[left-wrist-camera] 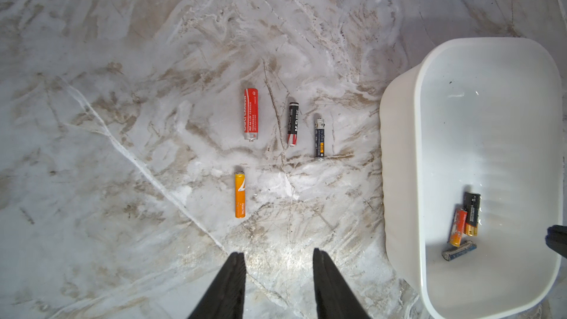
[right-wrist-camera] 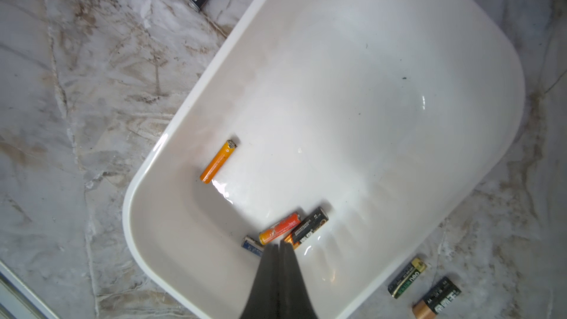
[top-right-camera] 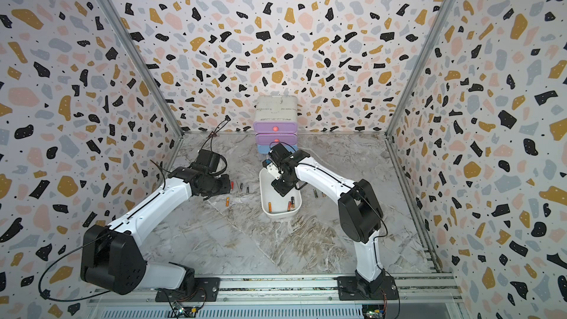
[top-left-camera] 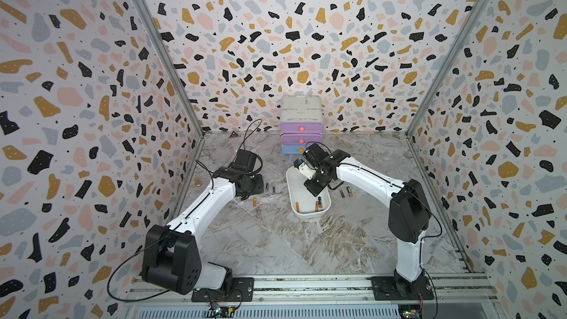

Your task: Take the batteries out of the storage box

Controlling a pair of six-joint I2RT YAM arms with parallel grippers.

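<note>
The white storage box (right-wrist-camera: 366,118) holds several batteries near its front end: an orange one (right-wrist-camera: 217,162), a red one (right-wrist-camera: 279,228), a black one (right-wrist-camera: 306,226) and a small dark one (right-wrist-camera: 252,245). My right gripper hangs over the box, shut, with nothing seen between its fingers. My left gripper is over the table left of the box, fingers apart and empty. Below it on the table lie red (left-wrist-camera: 251,112), orange (left-wrist-camera: 239,195) and two dark batteries (left-wrist-camera: 293,123).
Two more batteries (right-wrist-camera: 406,277) lie right of the box. A stack of drawers (top-left-camera: 301,127) stands behind the box. The table front and far sides are clear.
</note>
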